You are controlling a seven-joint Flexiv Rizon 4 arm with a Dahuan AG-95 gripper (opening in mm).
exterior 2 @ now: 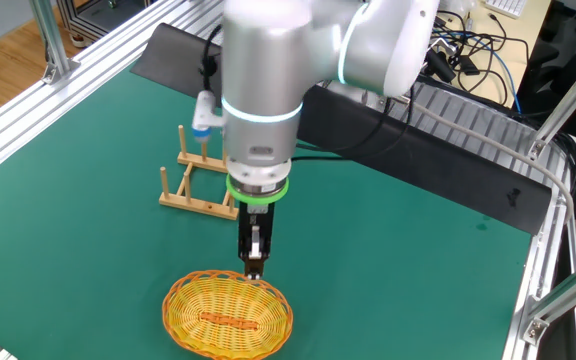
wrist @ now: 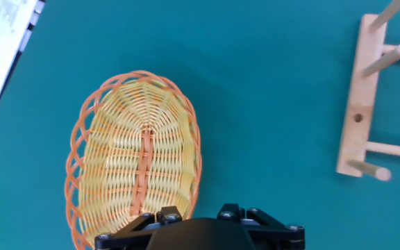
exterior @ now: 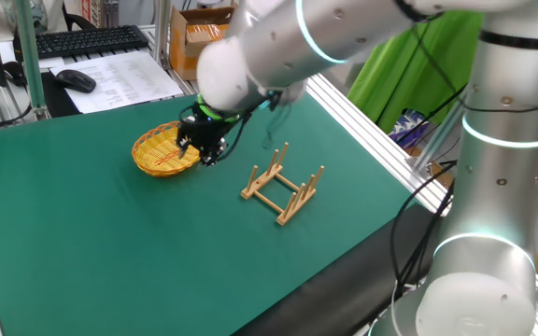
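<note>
The oval yellow wicker basket (wrist: 144,160) has an orange braided rim and an orange strip across its bottom; it looks empty. In the wrist view my gripper is open, its two fingertips apart and nothing visible between them. From exterior view 2, the gripper (exterior 2: 254,274) points down at the basket's (exterior 2: 228,318) rim on the side toward the rack. Exterior view 1 has the gripper (exterior: 202,153) in front of the basket's (exterior: 162,154) right part, hiding some of it. A wooden rack (exterior: 283,187) with upright pegs stands on the green table.
Papers (exterior: 120,79), a mouse (exterior: 76,81) and a keyboard (exterior: 82,39) lie past the table's far edge, near a cardboard box (exterior: 194,42). Wide stretches of the green tabletop (exterior: 82,243) are bare.
</note>
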